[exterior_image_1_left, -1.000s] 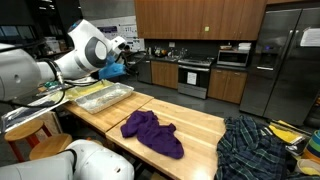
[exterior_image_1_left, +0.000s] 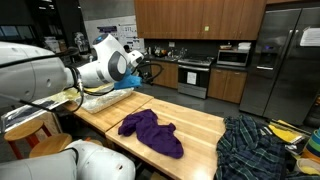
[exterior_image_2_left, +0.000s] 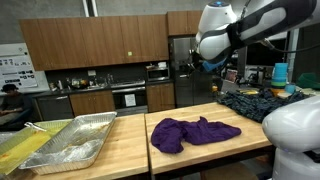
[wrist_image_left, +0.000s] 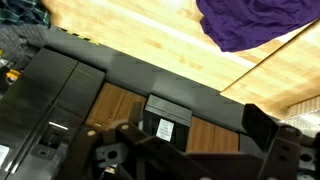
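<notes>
A purple cloth (exterior_image_1_left: 152, 133) lies crumpled on the wooden table (exterior_image_1_left: 200, 124). Part of the same cloth (wrist_image_left: 250, 20) shows along the top of the wrist view. My gripper (exterior_image_1_left: 151, 69) hangs well above the table, apart from the cloth. In the wrist view the two dark fingers of the gripper stand wide apart, and nothing is between them. Exterior view 2 has the purple cloth (exterior_image_2_left: 190, 132) spread near the table's front, below the arm.
A dark plaid cloth (exterior_image_1_left: 250, 148) is heaped at the table's right. To the left sits a metal tray (exterior_image_2_left: 73, 143), with a yellow-green surface (exterior_image_2_left: 22, 146) beyond it. Bare wood surrounds much of the purple cloth. Stools (exterior_image_1_left: 32, 130) stand at left.
My arm and gripper are now farther right and slightly lower than about a second ago, closer to the purple cloth. Neither cloth has visibly moved.
</notes>
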